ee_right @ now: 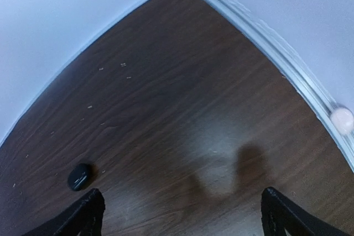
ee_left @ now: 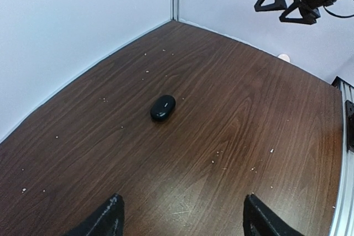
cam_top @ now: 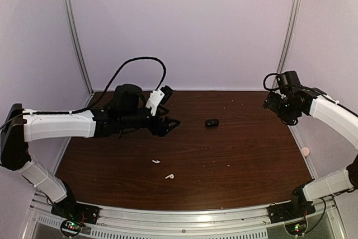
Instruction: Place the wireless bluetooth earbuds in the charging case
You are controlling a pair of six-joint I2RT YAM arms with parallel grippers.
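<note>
A small black oval charging case (cam_top: 212, 122), also seen in the left wrist view (ee_left: 163, 107) and right wrist view (ee_right: 79, 176), lies near the table's middle. Two white earbuds (cam_top: 156, 161) (cam_top: 170, 176) lie apart on the wood, nearer the front and left of the case. My left gripper (cam_top: 170, 124) hangs left of the case above the table, its fingers apart with nothing visible between them. My right gripper (cam_top: 268, 102) is raised at the table's right side, open and empty in its wrist view.
The dark wooden table (cam_top: 246, 166) is mostly clear. Pale walls and metal rails edge it. A pale round disc (cam_top: 305, 151) sits at the right edge.
</note>
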